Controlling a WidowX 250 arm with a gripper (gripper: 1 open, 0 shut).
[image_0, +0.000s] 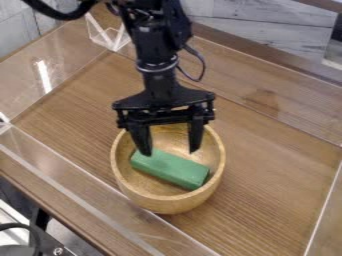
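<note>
A black gripper reaches down from the top centre over a tan round bowl, its two fingers apart above the bowl's back half with nothing seen between them. Inside the bowl a green block lies slantwise, lower than the fingers and toward the front.
The bowl stands on a wooden table with bare space to its left and right. A clear plastic edge runs along the lower left, with black cables beyond it. A pale marbled wall is at the back.
</note>
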